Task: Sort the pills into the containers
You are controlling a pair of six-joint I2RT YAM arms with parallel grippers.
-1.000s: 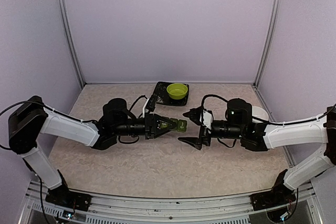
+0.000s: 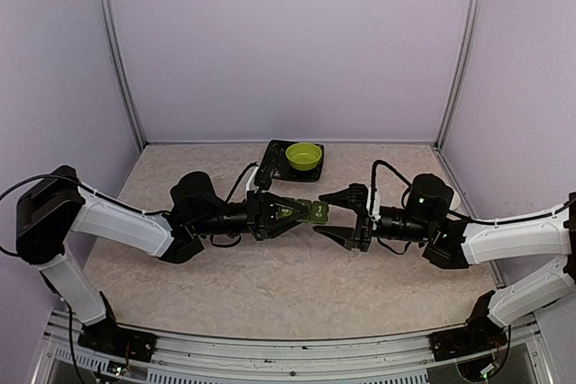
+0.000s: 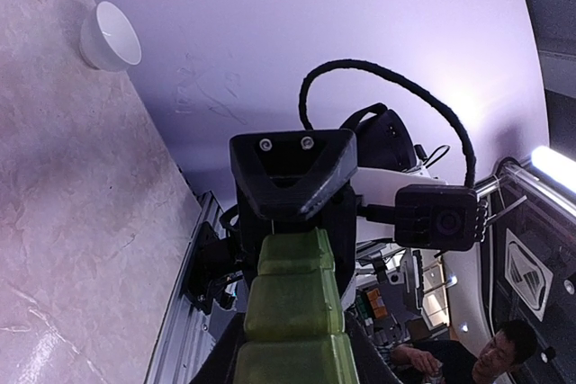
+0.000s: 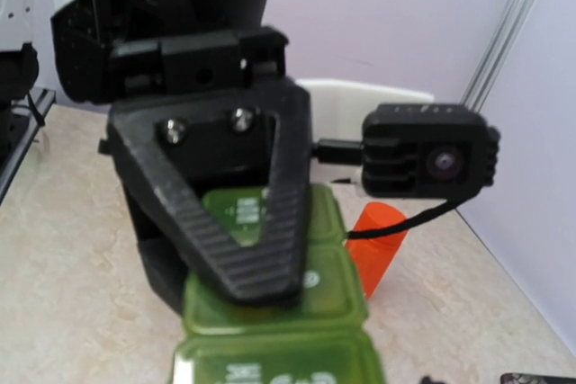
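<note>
My left gripper (image 2: 286,211) is shut on a translucent green pill box (image 2: 319,212) with several lidded compartments, held above the table. The box (image 3: 292,303) stretches away from the left wrist camera towards the other gripper. At its free right end, my right gripper (image 2: 322,215) stands part open. Its upper finger lies near the box's end, its lower finger lower down with a gap between. In the right wrist view, a black triangular finger of the left gripper lies over the box (image 4: 279,352). No pills can be made out.
A yellow-green bowl (image 2: 304,156) rests on a black tray (image 2: 277,165) at the back. A white bowl (image 3: 111,38) stands on the table, mostly hidden behind the right arm from above. An orange container (image 4: 376,242) shows beyond the left gripper. The front table is clear.
My right gripper's fingers have drawn closer together, and its arm has shifted somewhat to the right. The left gripper and the box have moved slightly right.
</note>
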